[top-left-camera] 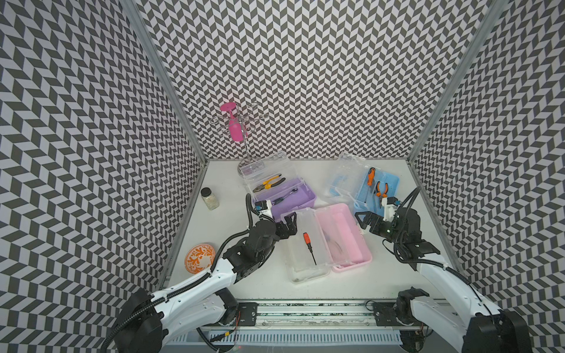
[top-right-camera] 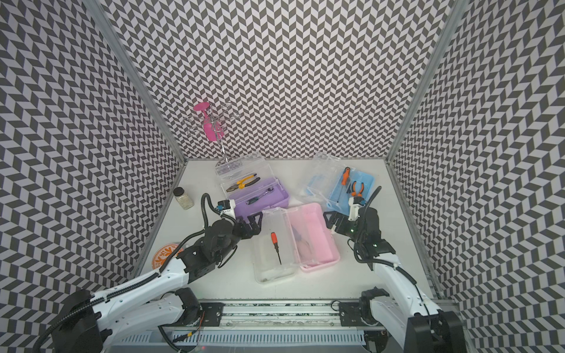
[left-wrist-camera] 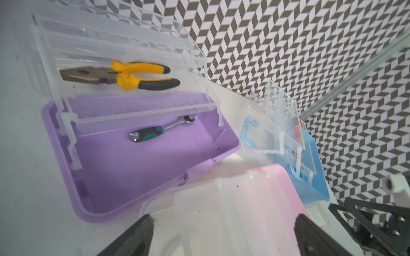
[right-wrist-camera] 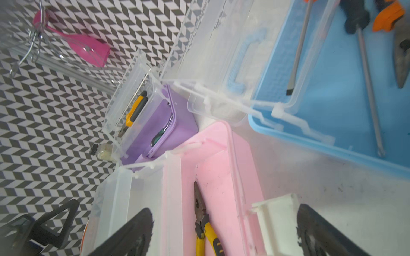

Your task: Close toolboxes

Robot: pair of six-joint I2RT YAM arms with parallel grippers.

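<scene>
Three toolboxes stand with lids folded back. The pink toolbox (top-left-camera: 353, 235) is at front centre; its clear lid (top-left-camera: 297, 250) lies to its left with a red screwdriver (top-left-camera: 307, 239) on it. Behind it on the left is the purple toolbox (left-wrist-camera: 141, 157), holding a ratchet. The blue toolbox (right-wrist-camera: 350, 106) sits at back right with screwdrivers and pliers. My left gripper (top-left-camera: 289, 224) is open over the left far part of the pink box's lid. My right gripper (top-left-camera: 363, 219) stands open near the pink box's far right corner. Nothing shows between either gripper's fingers.
Yellow-handled pliers (left-wrist-camera: 128, 76) show through the purple box's lid. A small white latch sticks out from the pink box. A jar (top-left-camera: 209, 199) and an orange plate (top-left-camera: 200, 257) stand at left. A metal stand holds a pink item (top-left-camera: 236, 129) at the back.
</scene>
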